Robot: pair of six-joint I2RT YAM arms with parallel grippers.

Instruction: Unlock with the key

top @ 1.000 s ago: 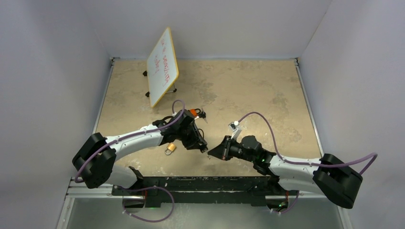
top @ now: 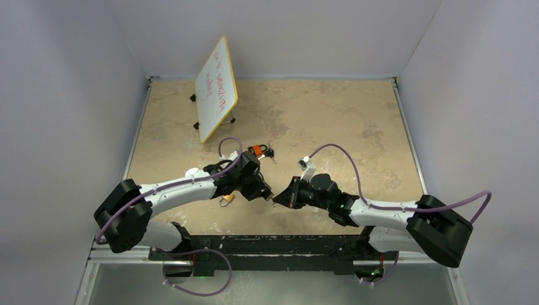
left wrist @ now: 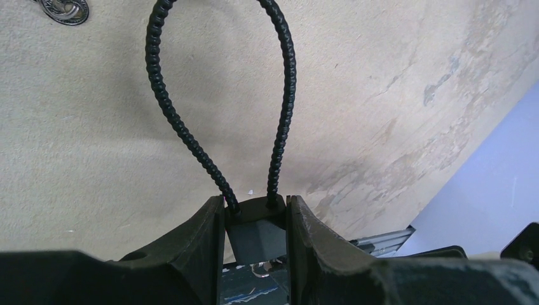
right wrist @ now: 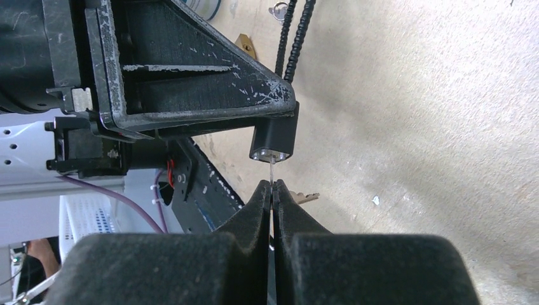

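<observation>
My left gripper is shut on a black cable lock (left wrist: 257, 235), whose braided cable loop rises from the body in the left wrist view. In the right wrist view the lock body (right wrist: 274, 133) faces down, and a thin key (right wrist: 272, 168) reaches its underside from the tips of my right gripper, which is shut on that key. In the top view both grippers meet low in the centre, left (top: 260, 190) and right (top: 279, 200).
A brass padlock (top: 226, 199) lies left of the grippers. An orange padlock (top: 257, 150) and dark small items lie behind them. A whiteboard (top: 216, 89) stands at back left. The right rear of the table is clear.
Both grippers have shifted slightly left in the top view. My right arm has also moved a little toward the back, its gripper staying close to the left one.
</observation>
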